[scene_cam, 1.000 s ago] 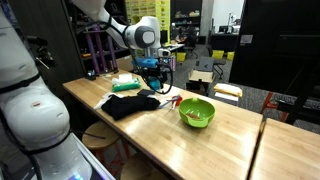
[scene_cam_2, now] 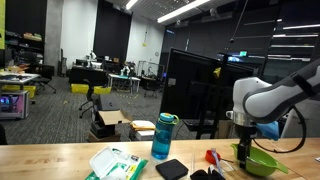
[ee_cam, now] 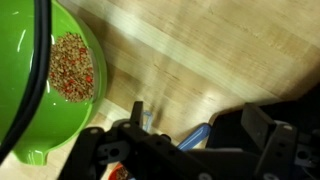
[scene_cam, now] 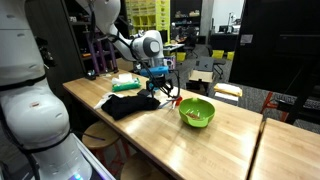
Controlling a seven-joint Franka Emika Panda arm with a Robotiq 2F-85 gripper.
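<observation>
My gripper stands open over the table, nothing between its fingers. It hangs to the left of the green bowl (scene_cam: 205, 119) in exterior view 1. In the wrist view the bowl (ee_cam: 100, 88) fills the left edge, with brown and reddish grains (ee_cam: 71, 67) inside it. A black cloth-like item (scene_cam: 132, 106) lies on the table to the left of the bowl; dark material (ee_cam: 234, 127) also shows beneath the right finger. A blue handle-like object (ee_cam: 195, 137) lies between the fingers' positions, lower down, partly hidden by the gripper.
A small red object (scene_cam_2: 210, 156) rests near the bowl. A blue bottle (scene_cam_2: 165, 136), a green packet (scene_cam_2: 130, 166) and a white container (scene_cam_2: 102, 162) stand farther off. In exterior view 1 the wooden table (scene_cam: 215, 150) is clear in front and to the right of the bowl.
The arm has come lower and shifted slightly to the right, toward the bowl, in exterior view 1. The bowl and the black item have stayed in place.
</observation>
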